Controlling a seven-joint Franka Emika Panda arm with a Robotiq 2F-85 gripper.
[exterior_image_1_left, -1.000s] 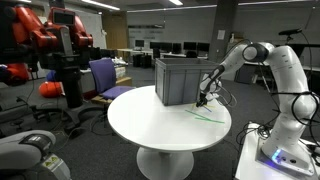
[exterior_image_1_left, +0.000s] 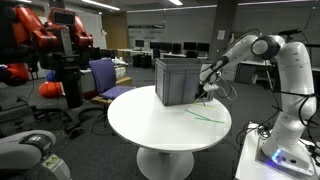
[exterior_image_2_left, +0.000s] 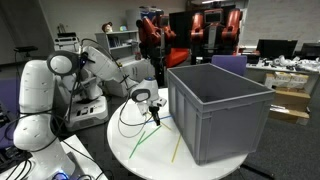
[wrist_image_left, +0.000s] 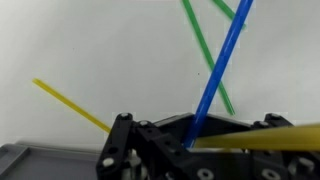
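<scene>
In the wrist view my gripper is shut at the bottom edge. A thin blue stick (wrist_image_left: 225, 60) slants down into it from the top, and a blurred yellow stick (wrist_image_left: 275, 138) runs from the right edge to the same spot. Both appear pinched between the fingers. Below lie two green sticks (wrist_image_left: 205, 48) on the white table and another yellow stick (wrist_image_left: 70, 104) to the left. From the side, the gripper (exterior_image_2_left: 154, 119) hangs low over the table, beside a green stick (exterior_image_2_left: 150, 135) and a yellow stick (exterior_image_2_left: 176, 150).
A large open grey bin (exterior_image_2_left: 215, 120) stands right beside the sticks, its wall rising close to the arm. The white round table (exterior_image_1_left: 145, 118) is bare over most of its near left part.
The arm has risen over the last second. The green sticks on the table look unmoved.
</scene>
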